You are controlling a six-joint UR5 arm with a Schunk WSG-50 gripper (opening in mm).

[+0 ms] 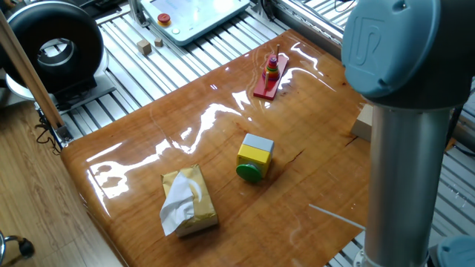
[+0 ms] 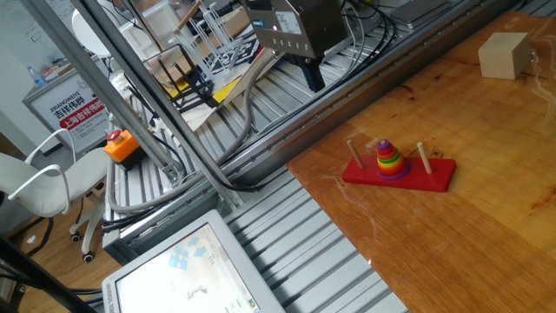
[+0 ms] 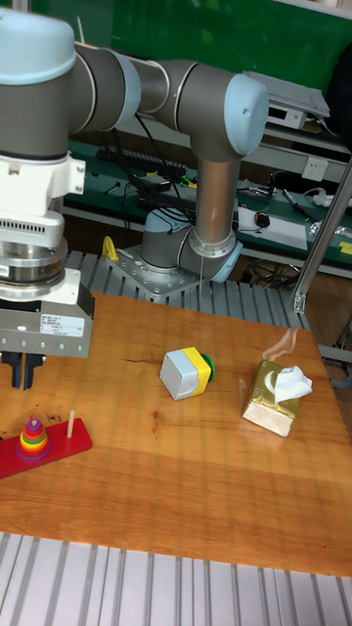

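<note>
My gripper point(image 3: 25, 384) hangs at the left edge of exterior view 3, above the table and close to the ring-stacking toy. Its two dark fingers point down near each other; whether they are apart or closed is unclear. In exterior view 2 the gripper point(image 2: 311, 76) shows at the top, its fingers overlapping. The toy's red base point(image 2: 400, 177) carries upright pegs, with coloured rings point(image 2: 390, 162) stacked in a cone on the middle one. A grey, yellow and green block point(image 1: 254, 154) lies mid-table. Beside it is a gold tissue pack point(image 1: 194, 200) with a white tissue sticking out.
A plain wooden block point(image 2: 504, 56) sits on the table, partly behind the arm in exterior view 1. A tablet-like panel point(image 1: 194, 16) with a red button lies beyond the table edge. Open wood point(image 1: 148, 141) surrounds the tissue pack and block.
</note>
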